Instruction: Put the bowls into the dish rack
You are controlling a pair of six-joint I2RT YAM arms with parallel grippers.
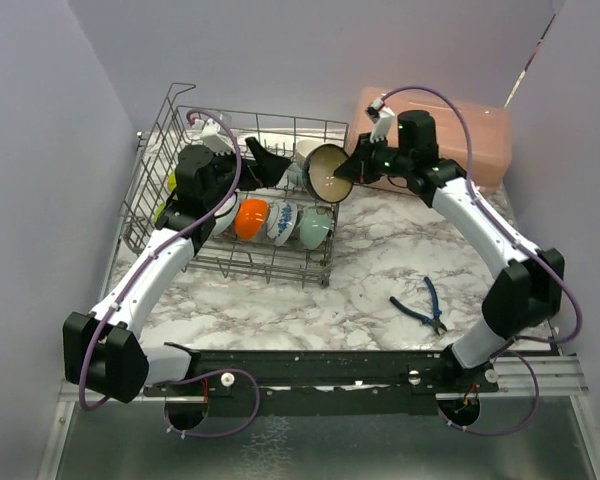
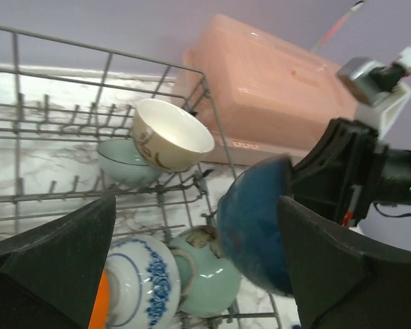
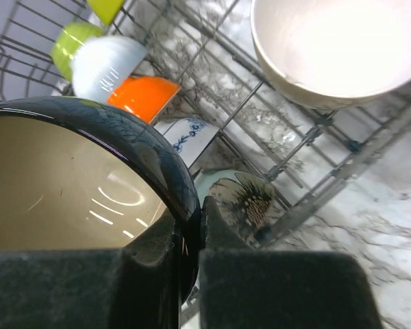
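Observation:
My right gripper (image 1: 346, 168) is shut on the rim of a dark bowl with a tan inside (image 1: 323, 180), held over the rack's right side. My left gripper (image 1: 270, 165) stands open left of that bowl. In the wire dish rack (image 1: 270, 272) are an orange bowl (image 1: 248, 218), a blue-patterned bowl (image 1: 280, 225), a green bowl (image 1: 314, 232) and, at the back right, a cream bowl (image 2: 171, 130) above a pale bowl (image 2: 123, 157). White and lime bowls (image 3: 106, 68) sit further left.
A pink lidded container (image 1: 460, 140) stands at the back right. Blue pliers (image 1: 420, 310) lie on the marble counter, whose right part is otherwise clear.

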